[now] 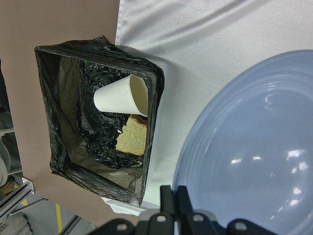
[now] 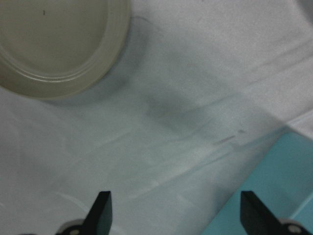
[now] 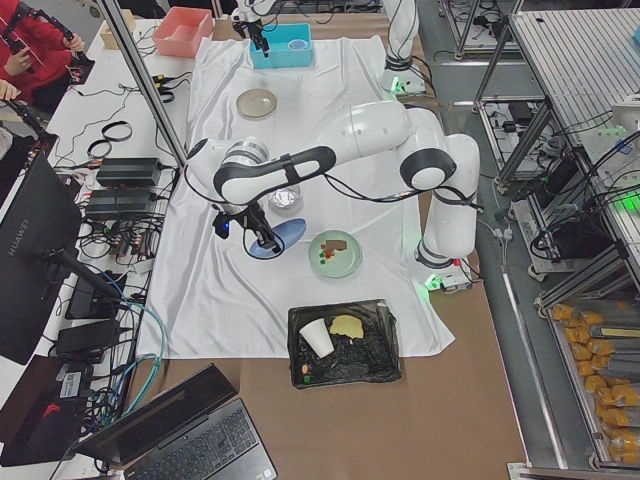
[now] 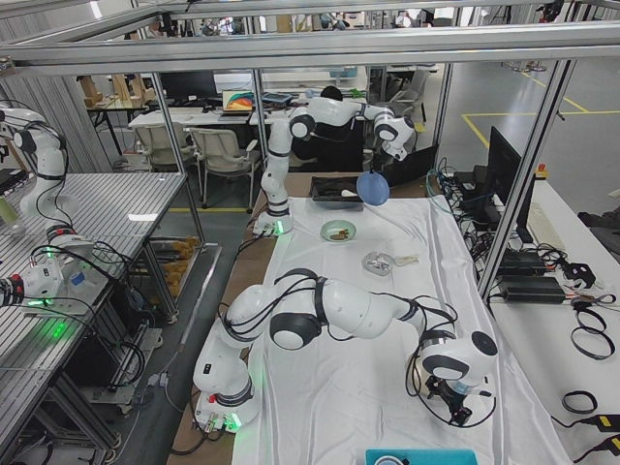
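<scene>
My left gripper [image 3: 268,243] is shut on the rim of a blue plate [image 3: 287,232] [image 4: 373,190] [image 1: 254,132], holding it raised and tilted. Below it lies a black-lined bin [image 3: 345,365] [image 1: 63,137] with a white cup [image 1: 115,98] and bread [image 1: 131,137] inside. A green plate [image 3: 335,262] [image 4: 339,235] with food bits rests on the cloth. My right gripper [image 4: 448,412] is open and empty above the cloth, between a beige plate [image 3: 256,103] [image 2: 58,58] and a turquoise container [image 3: 280,58] [image 2: 269,181].
Crumpled foil [image 4: 378,262] sits mid-table on the white cloth [image 3: 220,320]. A laptop [image 3: 215,450], monitor [image 3: 30,260] and cabled equipment line one side. Metal frame posts stand around the table; open cloth remains around the plates.
</scene>
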